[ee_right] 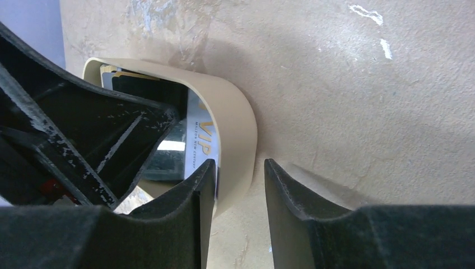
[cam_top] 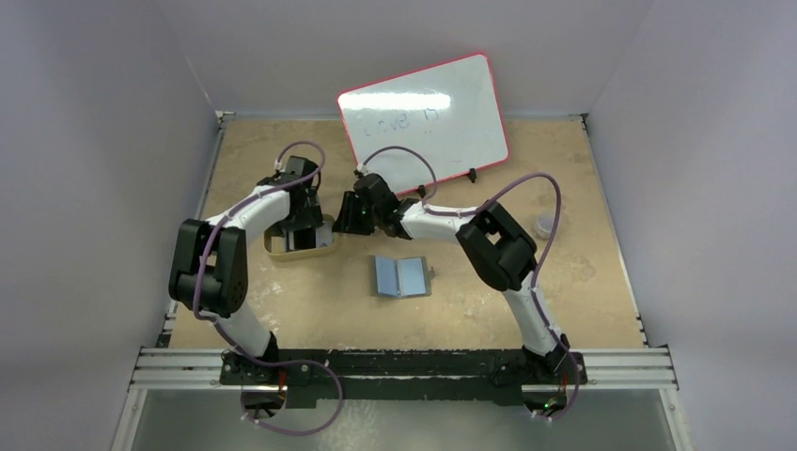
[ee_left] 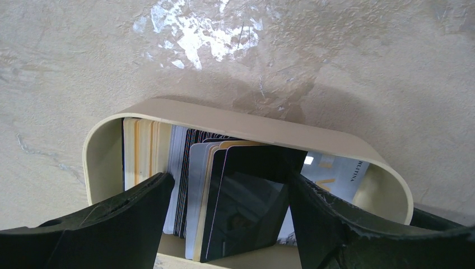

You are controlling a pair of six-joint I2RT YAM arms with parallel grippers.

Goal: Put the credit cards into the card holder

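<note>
Several cards stand packed in a beige box (ee_left: 336, 140), black cards (ee_left: 257, 174) leaning in its middle. My left gripper is open inside it, a finger on each side of the black cards. A pale VIP card (ee_right: 199, 131) lies flat at the box's right end. At that end wall, my right gripper has its fingers parted; the wall shows beside its left finger (ee_right: 206, 176), while the right finger (ee_right: 274, 179) is outside the box. On the table lies what looks like the card holder (cam_top: 400, 277), unfolded with bluish inner faces.
A red-edged whiteboard (cam_top: 428, 117) leans at the back. Near the right side of the table is a small clear round object (cam_top: 544, 225). Bare table surrounds the card holder.
</note>
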